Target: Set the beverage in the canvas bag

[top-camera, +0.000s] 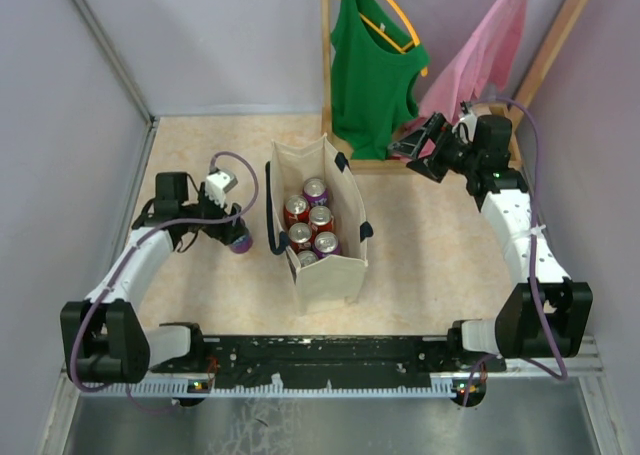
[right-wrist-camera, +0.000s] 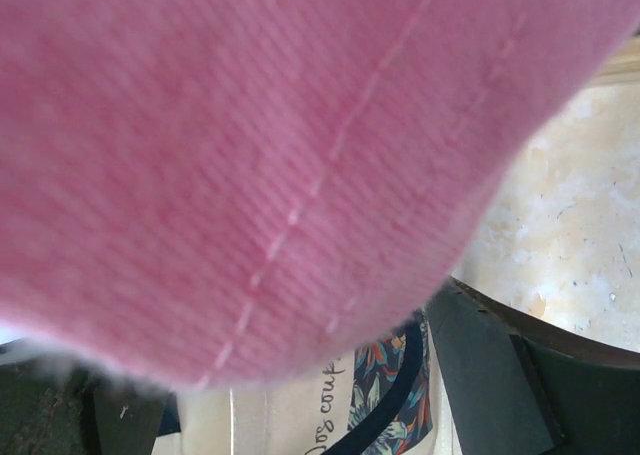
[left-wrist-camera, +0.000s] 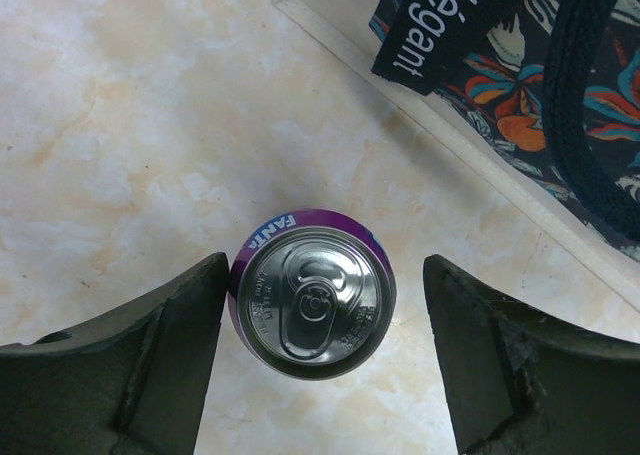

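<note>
On the tabletop left of the canvas bag (top-camera: 340, 284), the purple Fanta can (left-wrist-camera: 312, 300) stands apart from the bag, its silver lid facing up in the left wrist view. My left gripper is open around it; a clear gap shows on the can's right, while its left side is very near or against the other finger (left-wrist-camera: 175, 340). The upright bag holds several red and purple cans (top-camera: 320, 218). At the right, my right gripper (top-camera: 402, 156) hangs open in the air, with no can between its fingers.
A pink garment (right-wrist-camera: 250, 155) fills much of the right wrist view. Beside it at the back, a green top (top-camera: 375, 75) hangs from a wooden rack (top-camera: 327, 60). Dark bag handles (top-camera: 270, 210) stick out at the sides. Bare table (top-camera: 430, 265) lies right of the bag.
</note>
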